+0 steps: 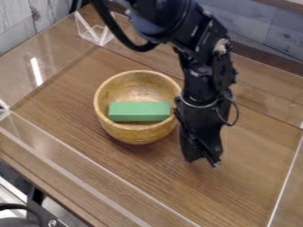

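Observation:
My gripper [199, 149] hangs low over the wooden table, just right of a yellow bowl [124, 82]. Inside the bowl lies a green block [138, 112]. The black gripper points down; whether its fingers are open or shut is hard to make out, and nothing is visible held between them.
Bare table [83, 177] fills the foreground and the left side, with more free room to the right of the gripper. A pale wall [260, 31] runs along the back. A dark cable lies at the lower left corner.

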